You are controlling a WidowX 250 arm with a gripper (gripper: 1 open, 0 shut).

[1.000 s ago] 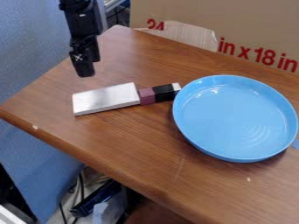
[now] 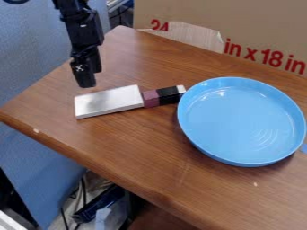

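My black gripper point(image 2: 85, 74) hangs over the wooden table point(image 2: 156, 153) at the upper left, behind a cleaver-shaped object point(image 2: 108, 102) with a broad silver blade and a maroon-and-black handle. The handle points right, toward a light blue plate point(image 2: 241, 121) on the right side of the table. The fingertips are small and dark, and whether they are open or shut I cannot tell.
A large cardboard box point(image 2: 228, 27) stands along the back edge. The table's left edge drops away beside the arm, with cables and clutter below. Bare wood lies behind the cleaver and in the front middle.
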